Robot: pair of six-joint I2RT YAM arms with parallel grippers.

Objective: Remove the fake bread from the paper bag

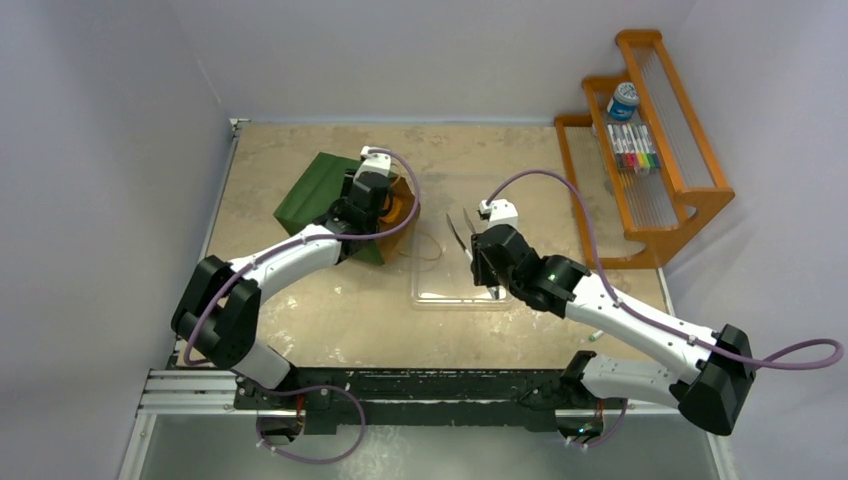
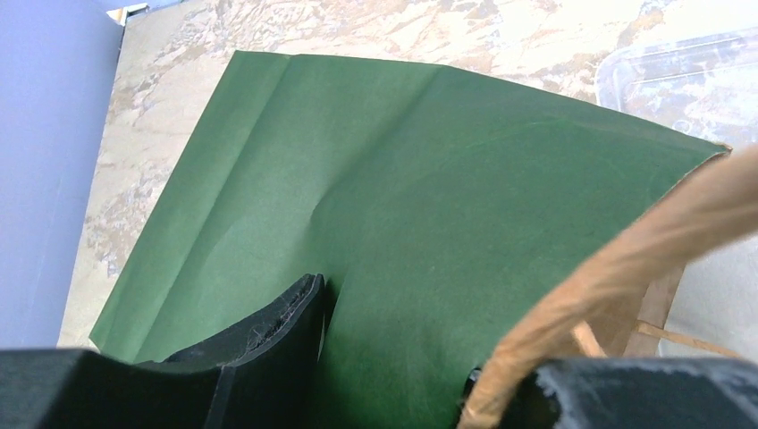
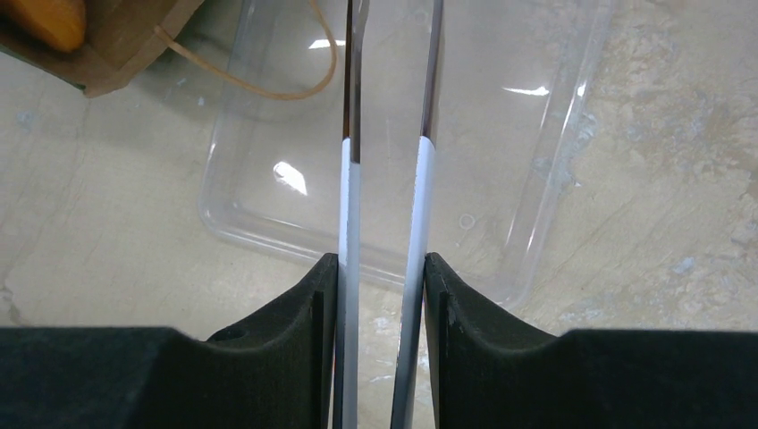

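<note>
A green paper bag (image 1: 310,195) with a brown inside lies on the left of the table. My left gripper is shut on its green wall, with a brown handle crossing near the fingers. Orange bread (image 3: 49,18) shows inside the bag's opening at the upper left of the right wrist view, and also in the top view (image 1: 392,210). My right gripper is shut on metal tongs (image 3: 420,188), whose two blades point forward over the clear tray (image 3: 483,179), right of the bag.
A wooden rack (image 1: 680,190) with markers (image 1: 630,147) and a jar (image 1: 622,100) stands at the back right. A small pale stick (image 1: 596,334) lies at the front right. The table's front is otherwise clear.
</note>
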